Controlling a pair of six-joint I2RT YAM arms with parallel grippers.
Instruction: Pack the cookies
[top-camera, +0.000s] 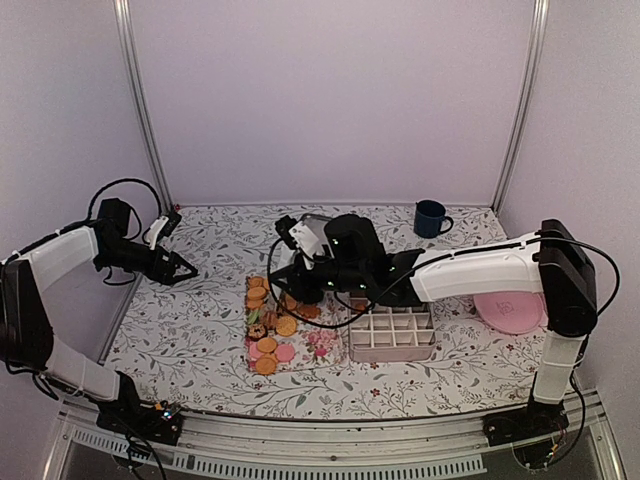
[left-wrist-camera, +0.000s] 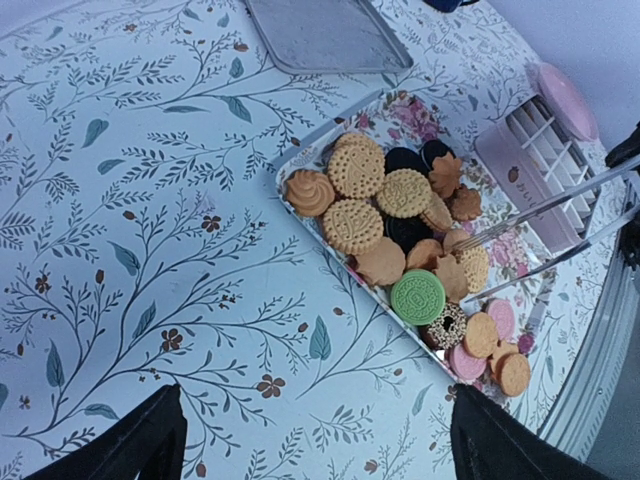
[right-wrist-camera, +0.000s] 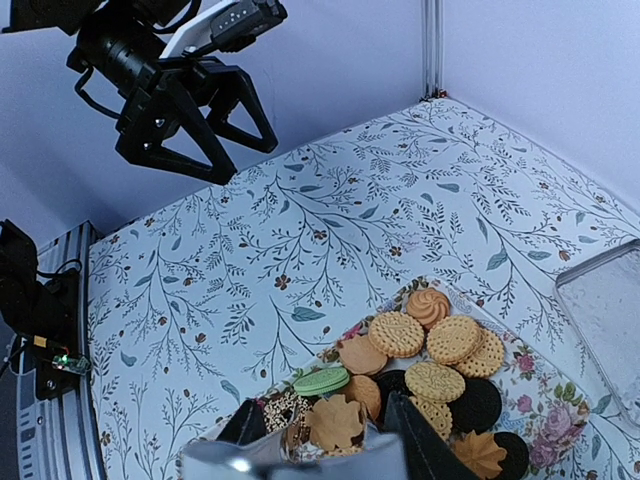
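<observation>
Assorted cookies lie on a floral tray (left-wrist-camera: 513, 225): round biscuits (left-wrist-camera: 357, 168), a green disc cookie (left-wrist-camera: 417, 297), dark and leaf-shaped ones. Beside it stands a pink box with white dividers (top-camera: 392, 352). My right gripper (top-camera: 283, 281), over the tray, is shut on metal tongs (left-wrist-camera: 540, 212), whose two separate arms reach down to the cookies. In the right wrist view, a leaf-shaped cookie (right-wrist-camera: 335, 424) shows just beyond the tongs; whether they grip it I cannot tell. My left gripper (top-camera: 187, 269) stands open and empty, away to the left.
Behind the cookies lies a grey metal tray (left-wrist-camera: 335, 66). A dark mug (top-camera: 430, 219) stands at the back right, and a pink lid or plate (top-camera: 508, 312) rests right of the divided box. The table's left part is clear.
</observation>
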